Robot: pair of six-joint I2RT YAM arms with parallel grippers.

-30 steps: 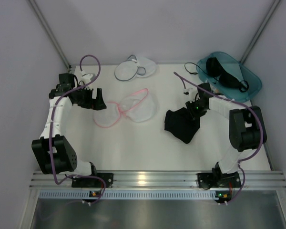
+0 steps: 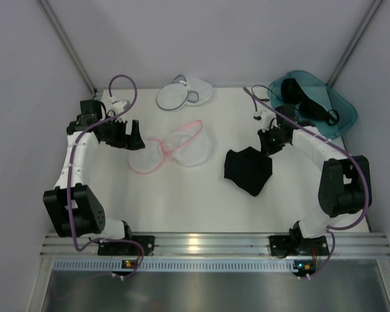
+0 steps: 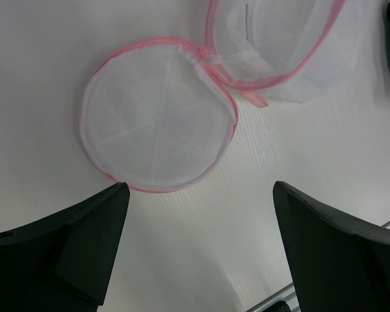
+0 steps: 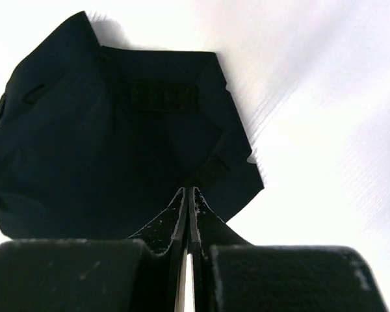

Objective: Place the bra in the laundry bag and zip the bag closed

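A black folded garment (image 2: 247, 172) lies flat at the middle right of the table. In the right wrist view my right gripper hangs over that dark cloth (image 4: 117, 162), fingertips together, with nothing visible between them. The pink-edged white mesh laundry bag (image 2: 188, 146) lies open left of centre, its round flap (image 3: 156, 117) spread flat. My left gripper (image 2: 133, 135) stands open over the table left of the flap; in the left wrist view its fingers frame bare table beside the flap.
A grey-edged round mesh bag (image 2: 172, 97) lies at the back centre. A teal basket (image 2: 344, 117) holding black items sits at the back right, behind the right arm. The front centre of the table is clear.
My right arm has shifted a little to the right and its gripper appears slightly raised from the garment. The left arm and the bags have not moved.
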